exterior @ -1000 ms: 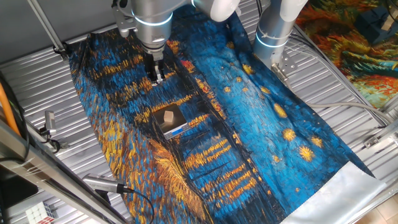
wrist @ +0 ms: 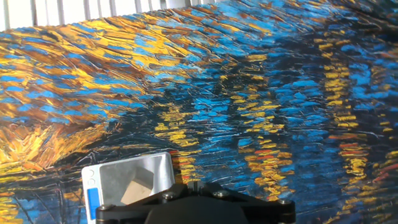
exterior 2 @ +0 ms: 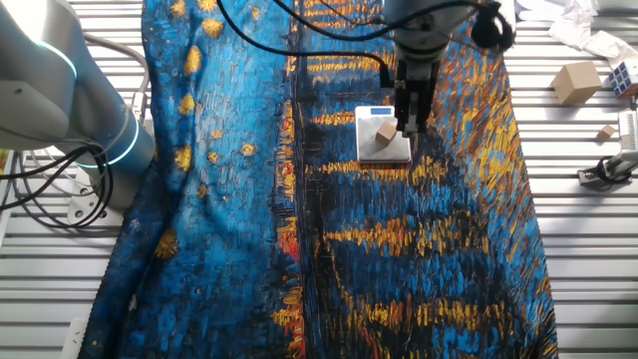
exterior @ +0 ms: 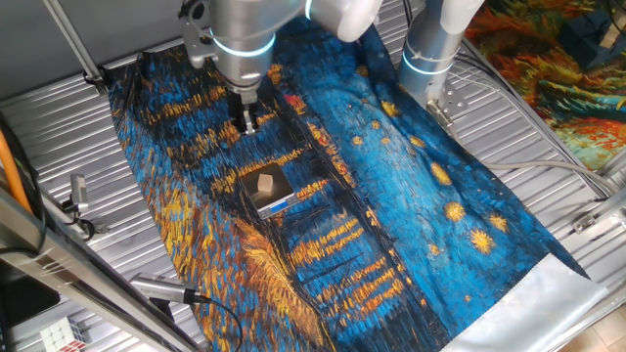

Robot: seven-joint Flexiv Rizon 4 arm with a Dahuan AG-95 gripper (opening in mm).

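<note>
A small wooden block [exterior 2: 384, 134] rests tilted-looking on a small digital scale [exterior 2: 369, 153] with a silver plate and blue display. In the wrist view the block [wrist: 138, 188] and the scale [wrist: 93, 177] appear at the bottom left, partly hidden behind the gripper. My gripper [exterior: 248, 127] hangs over the cloth, apart from the scale and block. Its black fingers converge in the middle at the wrist view's lower edge; the gripper looks shut, with nothing visible between the fingertips.
A patterned blue and orange cloth [exterior 2: 229, 249] covers the slatted table. A larger wooden block [exterior 2: 575, 84], a tiny block [exterior 2: 606, 132] and a puzzle cube [exterior 2: 624, 78] lie off the cloth. My arm's base [exterior: 430, 64] stands beside the cloth. Most of the cloth is clear.
My gripper has shifted slightly and its wrist has turned a little. The block and scale have stayed in place.
</note>
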